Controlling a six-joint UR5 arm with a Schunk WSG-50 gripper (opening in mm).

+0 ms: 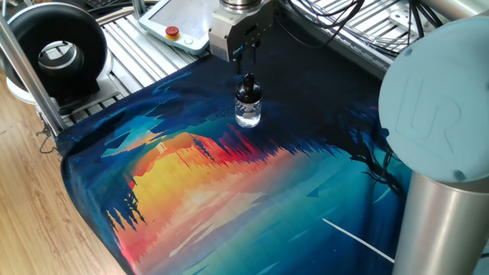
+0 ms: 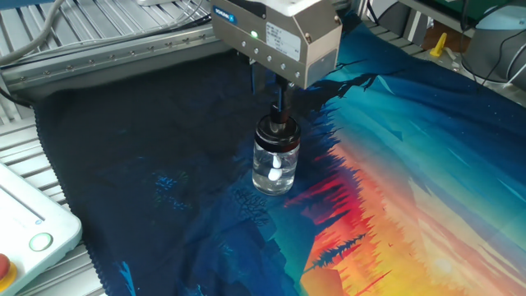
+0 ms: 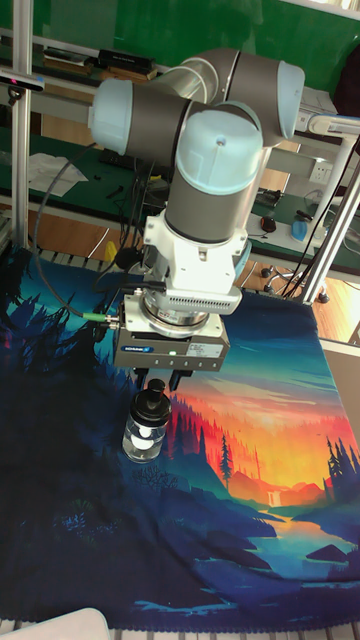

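Note:
A clear glass jar (image 1: 247, 113) with a dark lid and a black knob on top stands upright on the printed cloth (image 1: 221, 221). Liquid and a pale shape show inside the jar (image 2: 274, 170) in exterior view 2. My gripper (image 1: 247, 59) points down, its two dark fingers apart and nothing seen between them. In exterior view 3 the gripper (image 3: 161, 378) appears just above and behind the knob of the jar (image 3: 145, 437). One finger overlaps the knob in exterior view 2, so contact there is hard to judge.
A tablet-like controller (image 1: 177, 24) with a red emergency button (image 1: 173, 32) lies on the slatted table beside the cloth. Black cables (image 1: 325, 19) run along the back. Around the jar, the cloth is bare apart from a thin white strip (image 1: 357, 238).

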